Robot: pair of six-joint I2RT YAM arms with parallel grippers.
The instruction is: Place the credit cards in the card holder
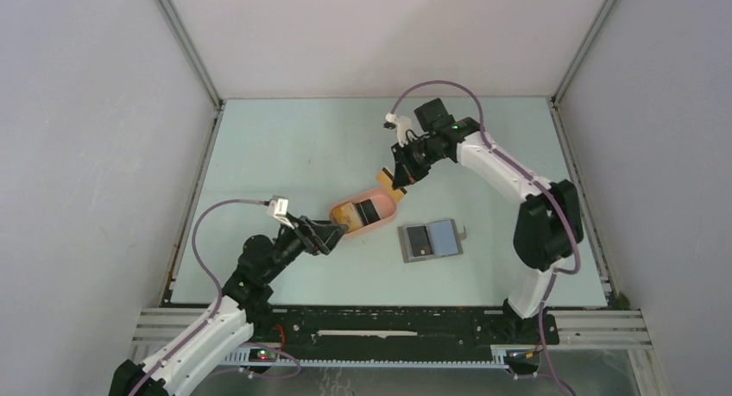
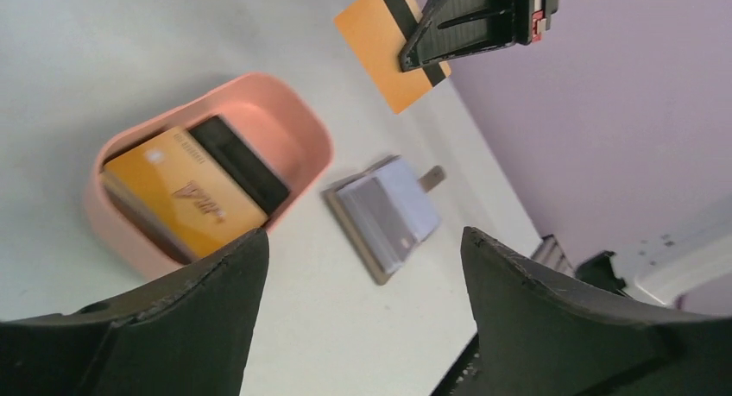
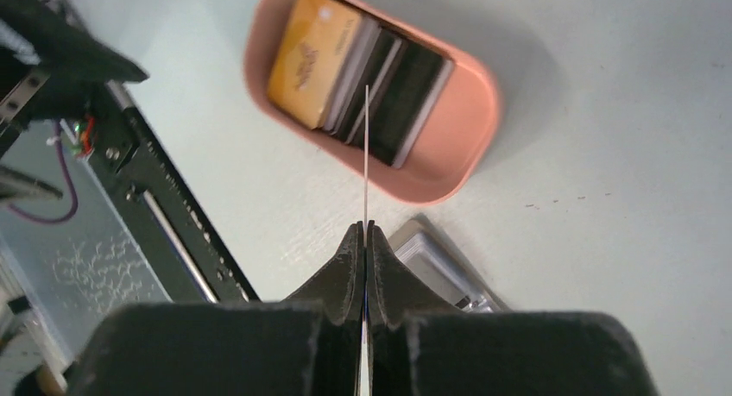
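In the left wrist view a yellow card with a black stripe (image 2: 371,47) is held in my right gripper, shut on it above the pink box's right end; in the right wrist view it shows edge-on between the fingertips. The pink box (image 1: 388,208) holds yellow and black cards (image 3: 311,51). A grey card holder with dark and blue panels (image 1: 443,237) lies open to the box's lower right. My left gripper is open and empty, just left of the box, facing it.
The pale table (image 1: 268,146) is clear at the back left and around the holder. The table's front edge with a black rail (image 1: 371,325) runs below; walls stand on the other sides.
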